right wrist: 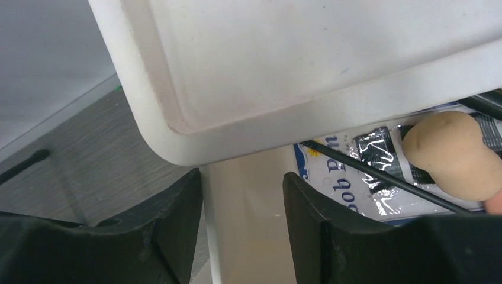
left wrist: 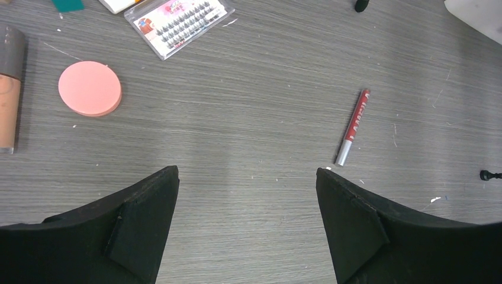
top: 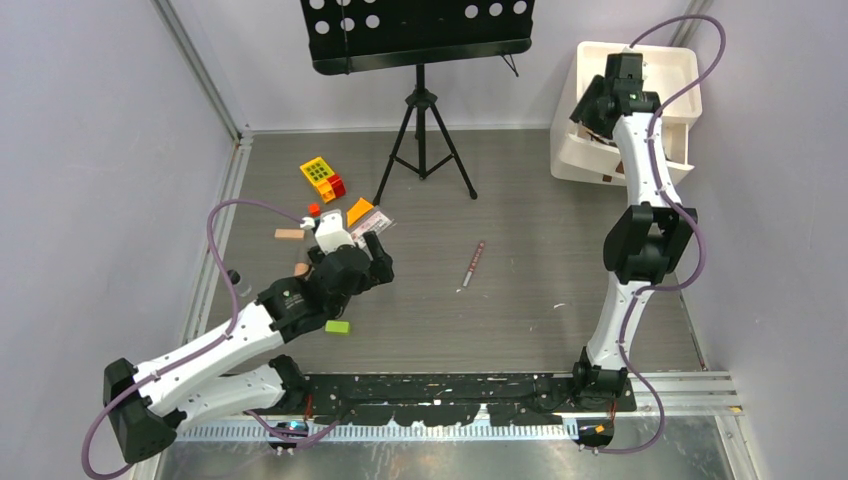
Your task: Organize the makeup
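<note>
My left gripper hangs open over the floor with nothing between its fingers. Its wrist view shows a pink round puff (left wrist: 90, 87), an eyelash pack (left wrist: 177, 23), a red-and-silver pencil (left wrist: 354, 124) and a peach tube (left wrist: 8, 106). At the back right, my right gripper is at the white organizer's open drawer (right wrist: 248, 195), just below the lid's rim (right wrist: 248, 133), its fingers apart around the drawer's corner wall. In the drawer lie a beige sponge (right wrist: 450, 160), a dark thin stick (right wrist: 385, 176) and a printed pouch (right wrist: 331, 183).
A black music stand (top: 421, 100) stands at the back centre. Coloured blocks (top: 323, 178) and a green block (top: 338, 327) lie on the left. The middle and front right of the floor are mostly clear.
</note>
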